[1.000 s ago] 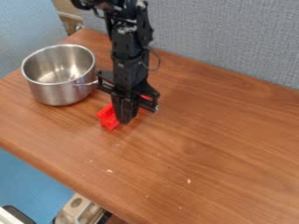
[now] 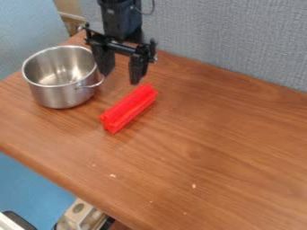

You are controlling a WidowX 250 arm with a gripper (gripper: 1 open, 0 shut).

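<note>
A long red block (image 2: 129, 108) lies on the wooden table, tilted diagonally, just right of a steel pot (image 2: 53, 81). My black gripper (image 2: 122, 65) is raised at the back, above and behind the block and by the pot's upper right rim, apart from the block. Its fingers are spread open with nothing visible between them.
The bare table (image 2: 228, 153) has free room to the right and in the front. A grey padded wall (image 2: 228, 36) runs along the back. The table's left edge drops off to a blue surface at lower left.
My gripper has risen and moved back, away from over the red block, which is now fully uncovered in the same place.
</note>
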